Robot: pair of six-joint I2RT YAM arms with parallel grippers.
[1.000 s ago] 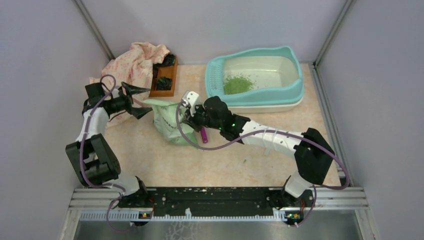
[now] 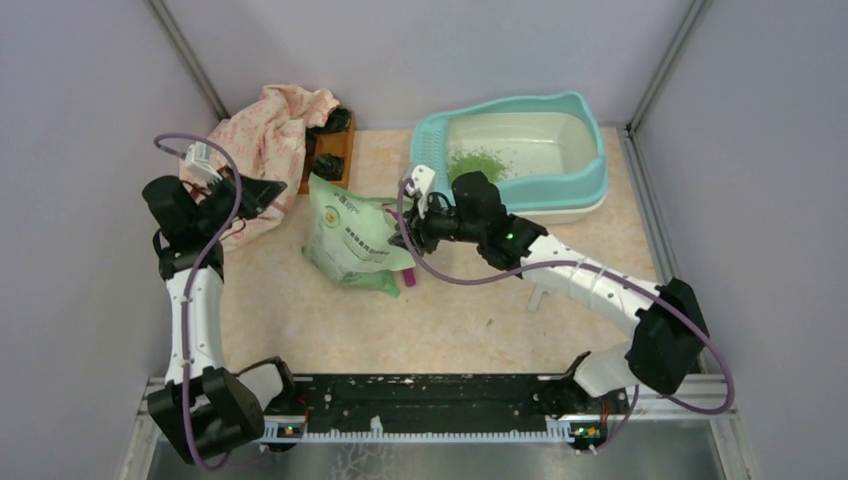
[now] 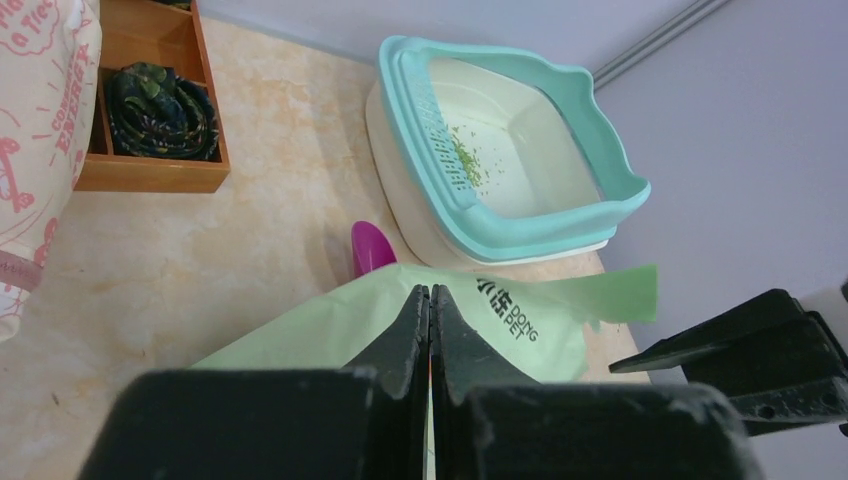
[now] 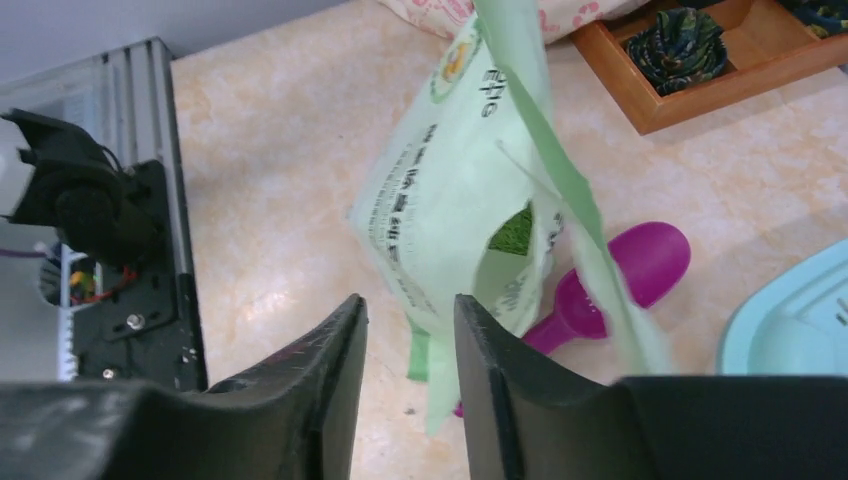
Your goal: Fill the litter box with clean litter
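The pale green litter bag slumps on the table, its top loose; green granules show inside in the right wrist view. A purple scoop lies beside it. The teal-rimmed litter box at the back right holds a small scatter of green litter. My left gripper is shut above and left of the bag, nothing visible between its fingers. My right gripper is at the bag's right side, fingers apart, with nothing clearly held between them.
A wooden tray with dark bundles and a pink printed cloth lie at the back left. The front of the table is clear.
My left gripper has shut and moved slightly left. Its fingers missed the loose top of the litter bag and caught nothing. My right gripper has moved right. The bag's top has fallen rightward, turning its printed face up.
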